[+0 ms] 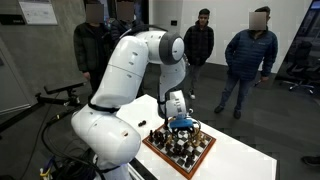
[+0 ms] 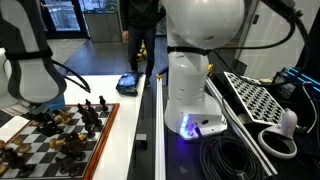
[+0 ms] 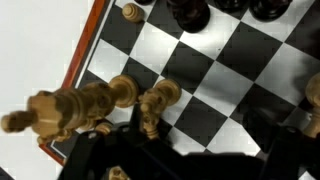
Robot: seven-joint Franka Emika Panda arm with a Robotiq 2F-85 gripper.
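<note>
In exterior view 1, my gripper (image 1: 181,124) hangs low over the chessboard (image 1: 204,157), which has a brown rim. Its dark fingers reach in from the bottom of the wrist view, spread apart and open. A light brown pawn (image 3: 165,93) stands near the left finger; the finger partly hides what is beside it. A taller light brown piece (image 3: 85,103) rises further left, close to the camera. Mostly bare squares lie between the fingers. In exterior view 2 the gripper's lower end is hard to make out among the pieces.
Dark pieces (image 3: 190,13) stand along the top of the wrist view, and a light brown piece (image 3: 313,90) is at its right edge. The white table (image 1: 240,158) is clear to the right of the board. Several people stand behind the table.
</note>
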